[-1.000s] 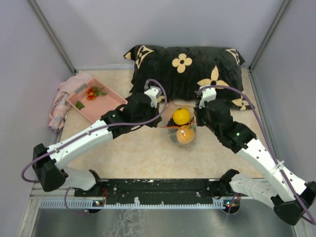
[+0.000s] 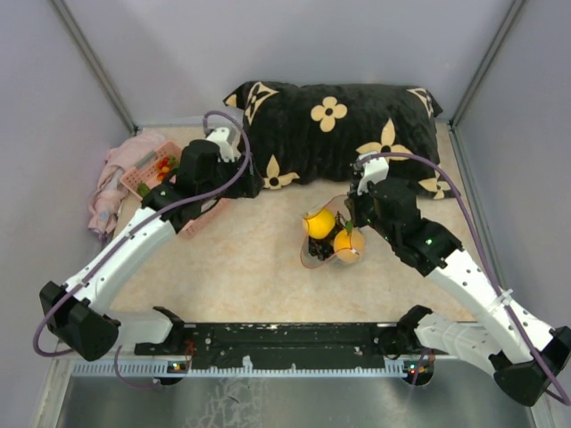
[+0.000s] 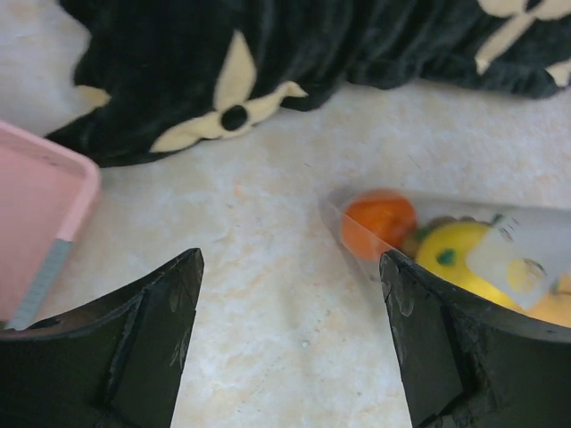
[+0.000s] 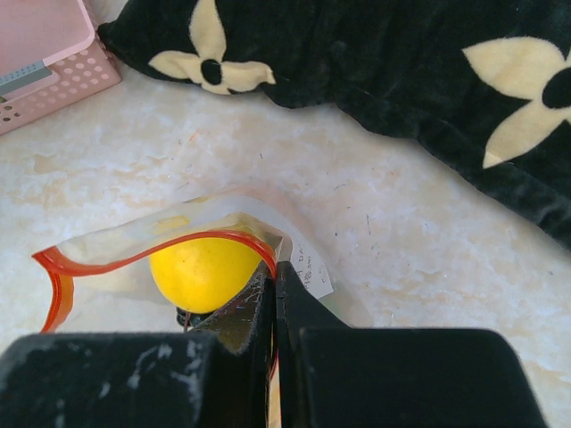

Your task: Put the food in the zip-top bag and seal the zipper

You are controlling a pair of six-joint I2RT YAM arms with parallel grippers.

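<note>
A clear zip bag with a red-orange rim holds a yellow fruit (image 2: 318, 223), an orange fruit (image 2: 348, 245), dark pieces and, in the left wrist view, a smaller orange item (image 3: 377, 223). My right gripper is shut on the rim at the bag's mouth, at its upper right in the top view. My left gripper is open and empty, up and to the left of the bag, over bare table between it and the pink basket.
The pink basket (image 2: 141, 171) with red and green items is at the left beside a pink cloth (image 2: 111, 183). A black flowered cushion (image 2: 330, 143) spans the back. The front middle of the table is clear.
My left gripper has let go of the bag and moved left and back, now open. The bag's free side has sagged and shifted slightly right. The right arm stays put.
</note>
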